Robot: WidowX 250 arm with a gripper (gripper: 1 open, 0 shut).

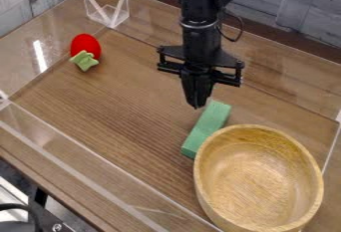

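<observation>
My black gripper (200, 102) hangs over the middle of the wooden table, its narrow tip shut, with nothing visible in it. Just below and right of the tip lies a green oblong object (206, 128), beside a large cream bowl (260, 186) at the lower right.
At the upper left, a red round object (86, 46) sits with a small light-green piece (83, 61) by it. A clear plastic piece (104, 9) stands near the back left corner. The left middle of the table (94, 126) is clear.
</observation>
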